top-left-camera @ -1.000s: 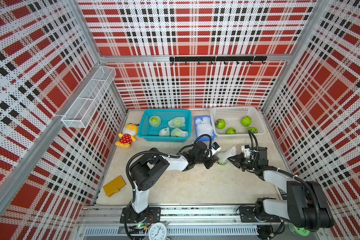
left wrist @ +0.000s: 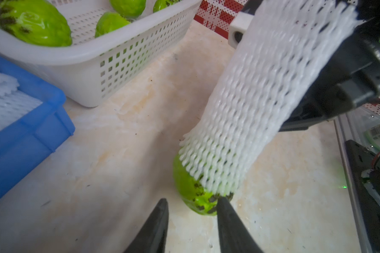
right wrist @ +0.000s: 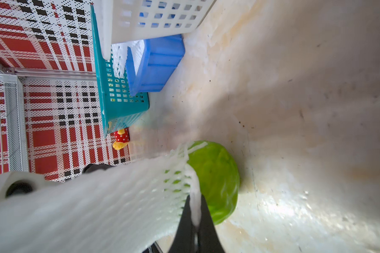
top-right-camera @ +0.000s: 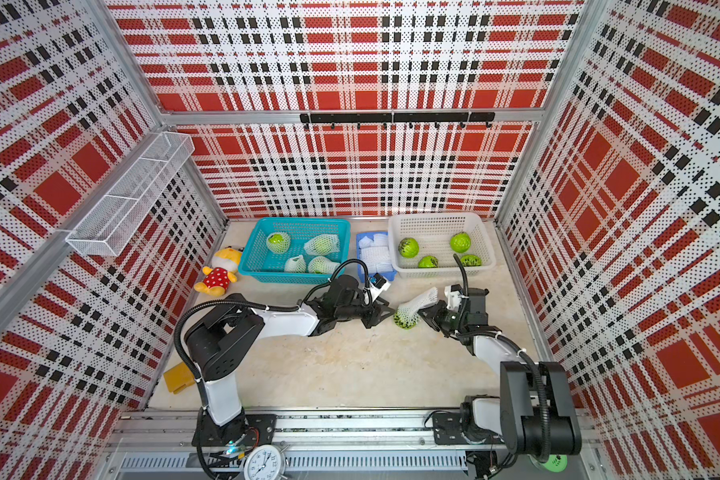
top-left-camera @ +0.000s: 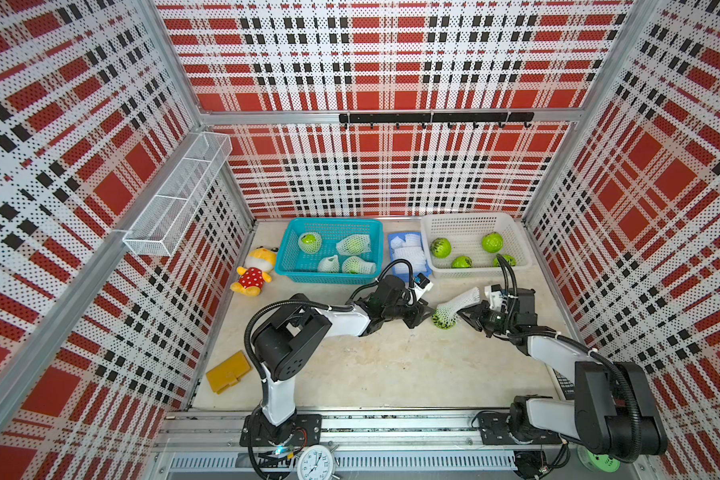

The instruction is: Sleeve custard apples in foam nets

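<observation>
A green custard apple (right wrist: 215, 185) sits on the table, a white foam net (left wrist: 257, 97) draped over part of it and slanting up to the right. My right gripper is shut on a strand of the net's edge beside the fruit. My left gripper is part open just to the left of the fruit, nothing between its fingers. The teal basket (top-left-camera: 284, 252) holds several netted fruits; the white basket (top-right-camera: 488, 240) holds several bare ones.
A blue tray (left wrist: 29, 139) of nets stands between the baskets at the back. A plush toy (top-left-camera: 252, 280) and a yellow wallet (top-left-camera: 228, 369) lie at the left. The front middle of the table is clear.
My left gripper has shifted slightly back and away from the fruit. The net's free end has tilted toward the right gripper, which has moved slightly.
</observation>
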